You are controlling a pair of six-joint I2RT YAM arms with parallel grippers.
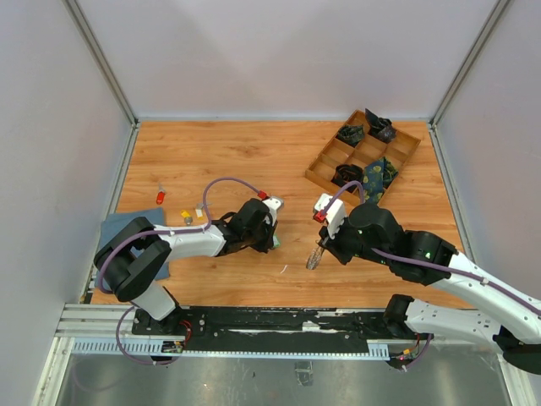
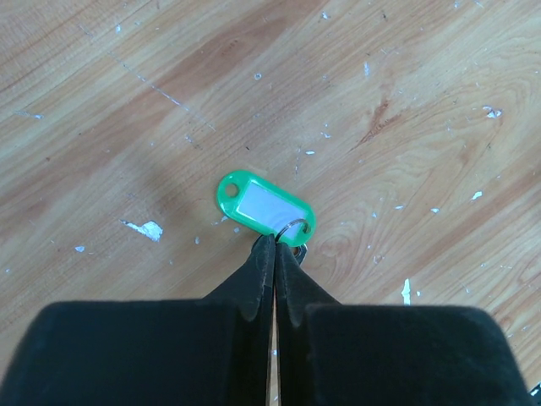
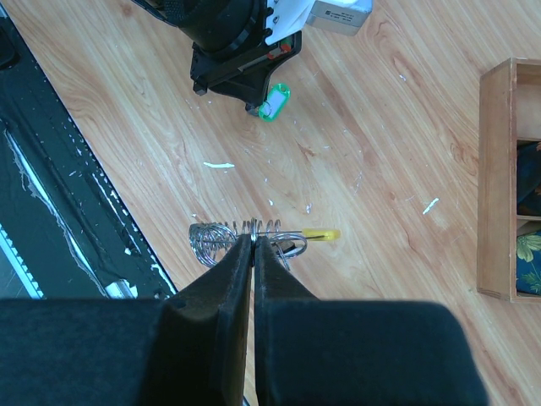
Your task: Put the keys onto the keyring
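Observation:
A green key tag [image 2: 270, 205] with a pale label lies on the table, seen in the left wrist view. Its thin metal ring [image 2: 292, 226] shows by the tips of my left gripper, which is shut; no grip on the ring can be made out. The tag's far end is clear of the fingers. In the right wrist view, a coiled wire keyring [image 3: 221, 238] with a yellow end piece [image 3: 321, 234] sits at the fingertips of my right gripper. That gripper is shut on the thin wire, to the right of the tag.
A wooden divided box [image 1: 325, 157] holding dark cloth items stands at the back right. Left on the table are a red-handled tool [image 1: 161, 196], small yellow pieces [image 1: 186, 216] and a blue mat [image 1: 114, 228]. The back middle of the table is free.

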